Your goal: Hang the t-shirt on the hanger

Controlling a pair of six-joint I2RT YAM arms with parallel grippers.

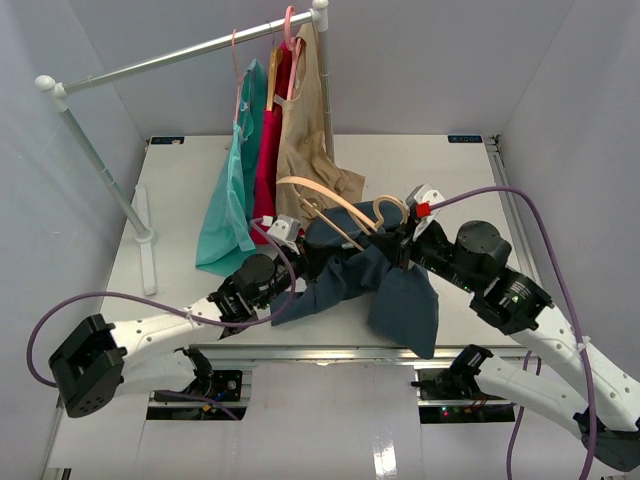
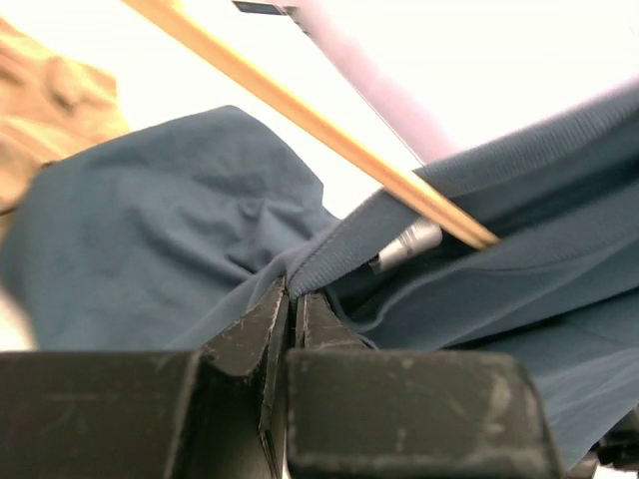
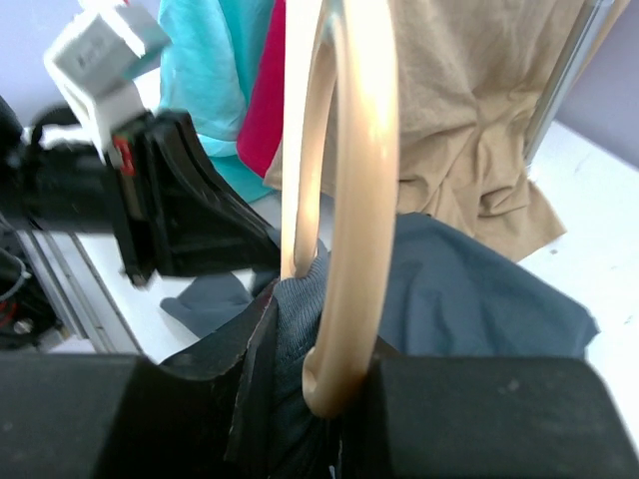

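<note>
The dark blue t shirt point(image 1: 400, 310) is bunched between the grippers above the table front. My left gripper is shut on its fabric, with the shirt's edge stretched up to the right. My right gripper is shut on shirt fabric beside the wooden hanger point(image 3: 354, 200). In the top view the hanger point(image 1: 320, 191) points up-left from the right gripper, its lower bar crossing the shirt. In the left wrist view one bar's end point(image 2: 449, 215) lies inside a fold of the shirt's opening.
A rail point(image 1: 190, 52) at the back left carries teal point(image 1: 225, 210), red point(image 1: 268, 160) and beige point(image 1: 310, 150) garments close behind the shirt. The table point(image 1: 470, 180) is clear at the back right.
</note>
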